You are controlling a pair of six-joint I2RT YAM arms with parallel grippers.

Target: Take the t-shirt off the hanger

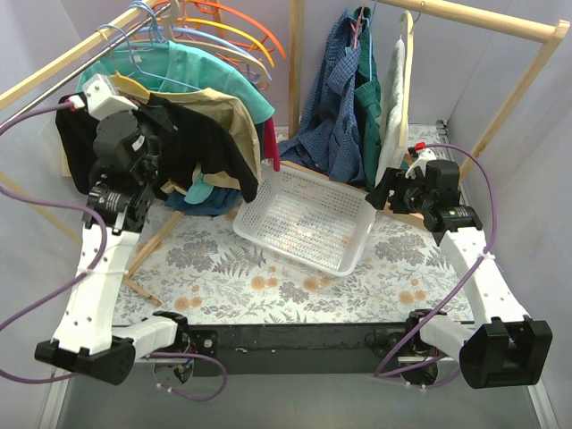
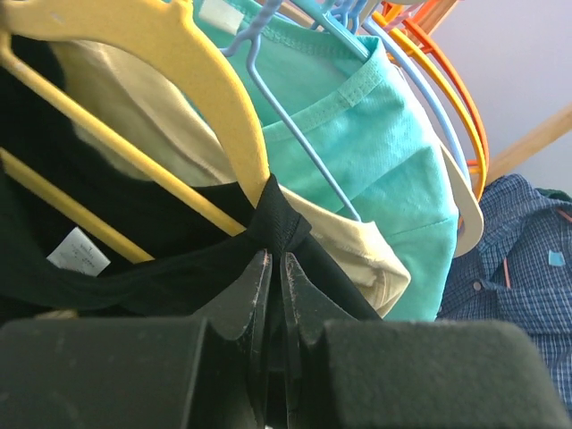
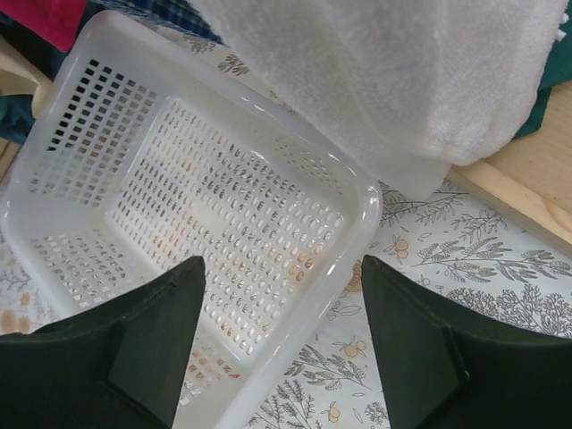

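Observation:
At the upper left of the top view, a black t-shirt (image 1: 219, 152) hangs on a yellow hanger (image 2: 210, 98) among other garments. My left gripper is shut on the black fabric just below the hanger's curved end; the fabric runs up from between its fingers. In the top view the left arm covers part of the shirt. My right gripper stands open above the right edge of the white basket (image 1: 304, 223), below the hanging light towel-like cloth (image 3: 402, 80), with nothing between its fingers.
Teal (image 1: 152, 63) and beige garments share the left rail with coloured hangers. Blue checked (image 1: 326, 125) and green clothes hang from the back right rail. Wooden bars lie on the floor left of the basket and behind it. The patterned floor at front is clear.

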